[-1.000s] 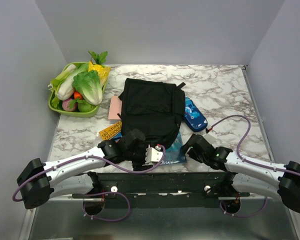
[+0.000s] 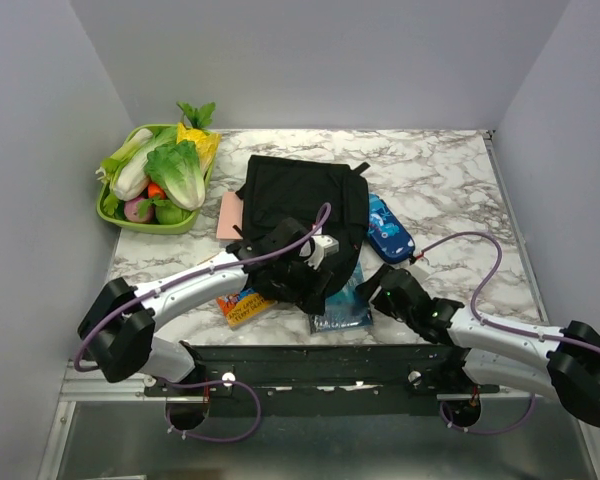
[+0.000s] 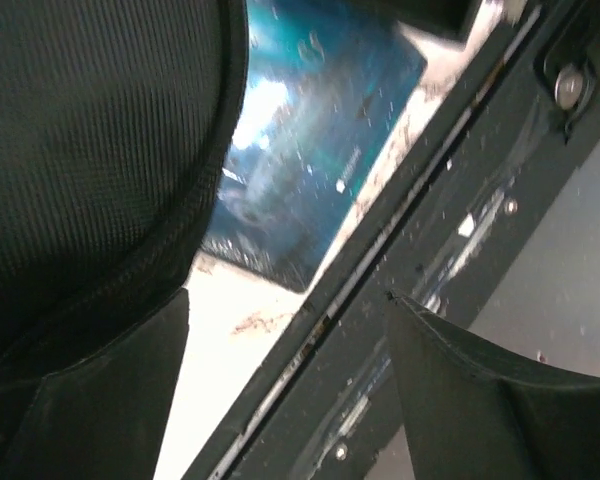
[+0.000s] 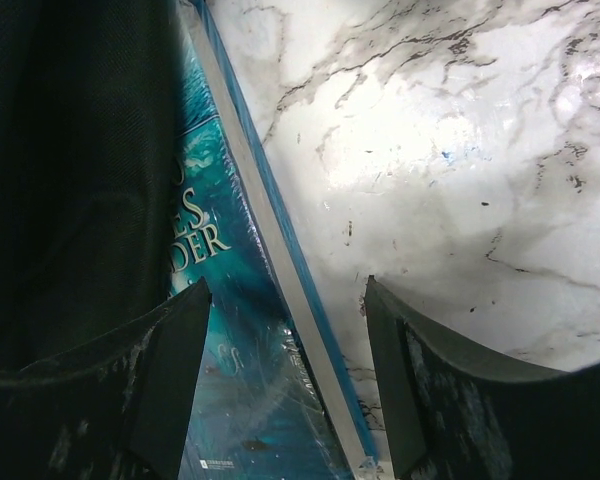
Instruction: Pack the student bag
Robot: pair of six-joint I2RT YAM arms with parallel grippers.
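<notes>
A black bag (image 2: 298, 190) lies flat in the middle of the table. From under its front right side sticks out a blue-green book (image 2: 342, 312); in the right wrist view the bag's black cloth covers part of this book (image 4: 245, 350). My right gripper is open above the book's right long edge, one finger to each side of it as seen from there. Near the bag's front edge is my left gripper, open, with nothing held between its fingers; the book (image 3: 300, 150) shows beyond them. A blue pencil case (image 2: 388, 232) rests right of the bag.
Left of the bag are a pink item (image 2: 230, 215) and an orange-yellow book (image 2: 245, 305), partly hidden by my left arm. A green basket (image 2: 160, 228) of vegetables stands at the back left. Bare marble lies at the right.
My left gripper has moved up and to the right, to the front part of the bag, and its arm now crosses above the orange-yellow book. The right gripper has shifted slightly left.
</notes>
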